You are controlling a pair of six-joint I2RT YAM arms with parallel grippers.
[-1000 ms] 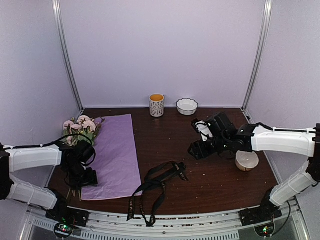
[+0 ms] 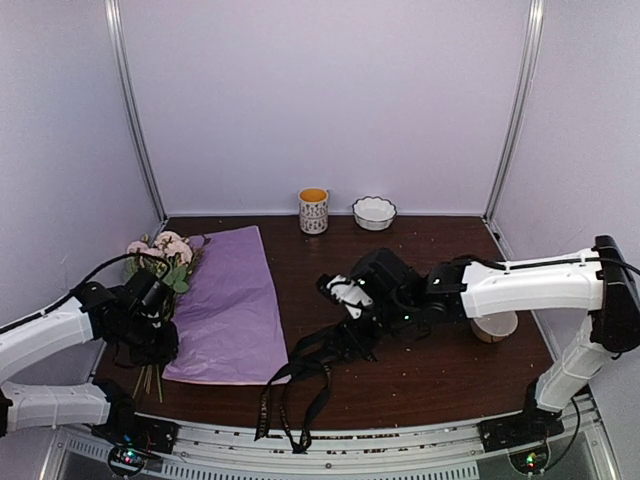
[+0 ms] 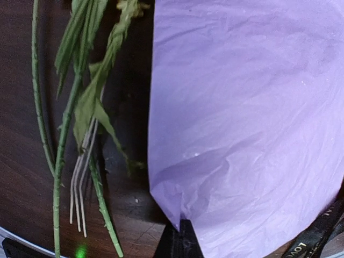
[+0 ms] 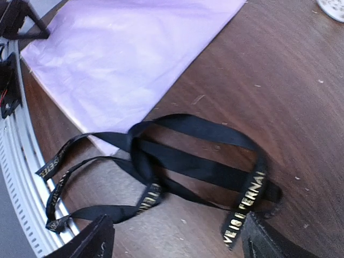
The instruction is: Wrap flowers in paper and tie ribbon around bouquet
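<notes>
In the left wrist view, my left gripper is shut at the lower left corner of the purple wrapping paper (image 3: 242,107), which creases up at its fingertips. Left of the paper lie the green flower stems (image 3: 58,177). The pale pink blooms (image 2: 172,247) show in the top view, the left arm covering part of the bunch. A black ribbon with gold letters (image 4: 199,129) lies in loops on the table, partly over the paper's edge. Above it hangs my right gripper, its fingers (image 4: 94,239) spread with no ribbon held between them.
At the back stand a patterned mug (image 2: 313,212) and a white scalloped bowl (image 2: 374,213). Another bowl (image 2: 494,327) sits at the right, partly behind the right arm. Bare table (image 2: 430,385) lies right of the ribbon.
My right gripper has swung left and come over the ribbon. The left gripper has shifted slightly left and toward the back; the paper's near edge has moved toward the back with it.
</notes>
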